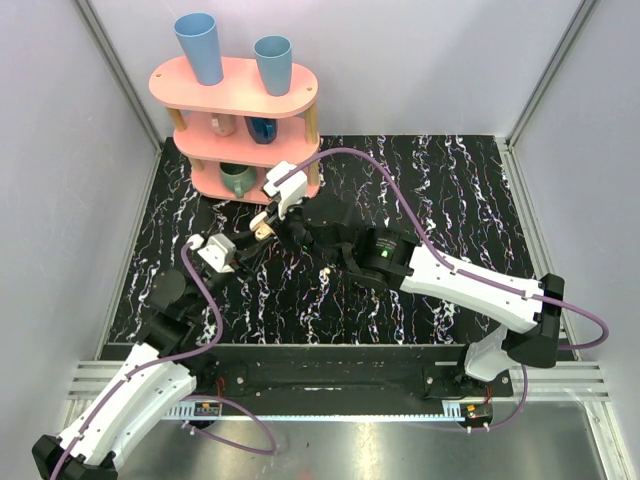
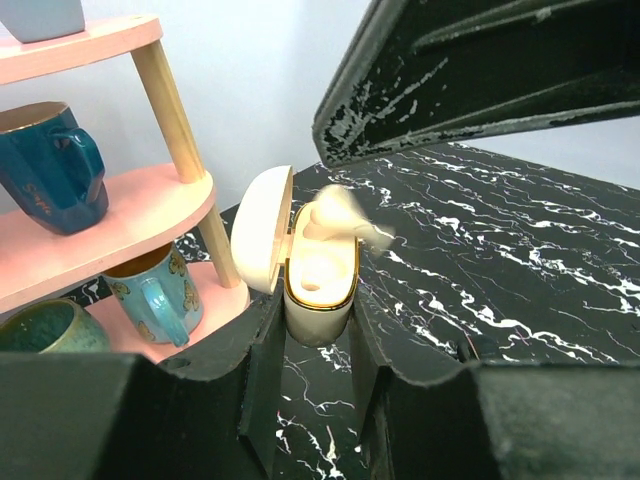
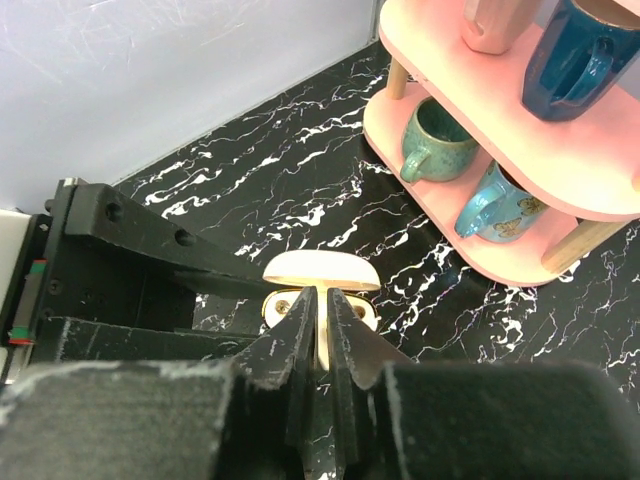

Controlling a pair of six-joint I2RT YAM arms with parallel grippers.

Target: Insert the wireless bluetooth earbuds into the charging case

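The open white charging case (image 2: 318, 300), lid raised, is held upright in my left gripper, which is shut on it, left of centre in the top view (image 1: 262, 228). Just over the case's cavity is a blurred white earbud (image 2: 340, 215). My right gripper (image 1: 280, 215) hovers at the case; in the right wrist view its fingertips (image 3: 305, 300) are together in front of the case, with a white piece between them, partly hidden, apparently an earbud.
A pink three-tier shelf (image 1: 235, 92) with cups and mugs stands behind the grippers at the back left. The black marble table (image 1: 430, 220) is clear to the right.
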